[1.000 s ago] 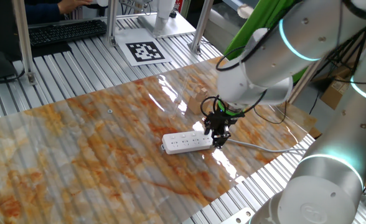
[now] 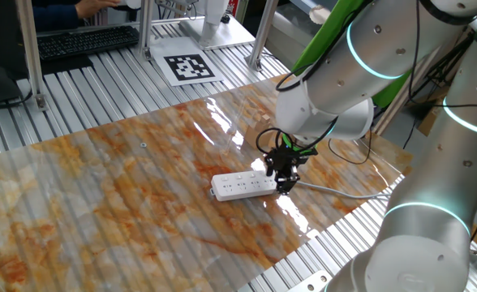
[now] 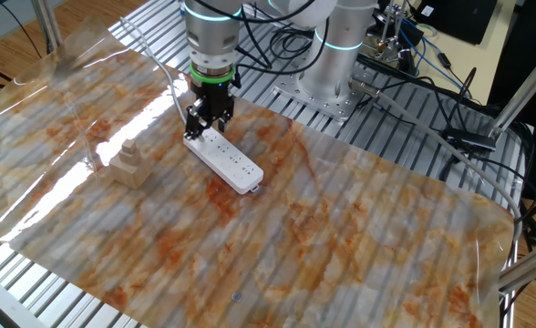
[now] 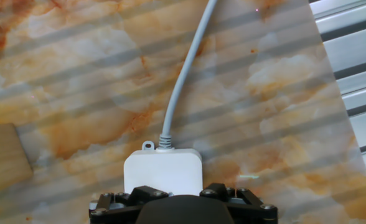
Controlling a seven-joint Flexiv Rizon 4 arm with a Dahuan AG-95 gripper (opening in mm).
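Note:
A white power strip (image 2: pixel 240 186) with several sockets lies flat on the marble-patterned sheet. Its grey cable (image 4: pixel 184 71) leaves the end nearest my gripper (image 2: pixel 284 180). Pointing down, the gripper (image 3: pixel 211 123) sits low over that cable end, with the rest of the strip (image 3: pixel 231 166) uncovered. In the wrist view, the strip's plain white end (image 4: pixel 163 171) reaches in between the black fingers, which stand to its left and right. Whether they press on its sides is hidden, so I cannot make out a grip.
A light wooden block (image 3: pixel 129 168) stands a short way from the strip; its edge also shows in the wrist view. Much of the patterned sheet (image 2: pixel 100 211) is bare. A printed marker sheet (image 2: pixel 188 68) and a keyboard (image 2: pixel 88 42) lie at the back.
The arm has shifted slightly to the left in exterior view 1 over the last second, mostly at its upper links. The gripper stays at the strip's end, and the strip has not visibly moved.

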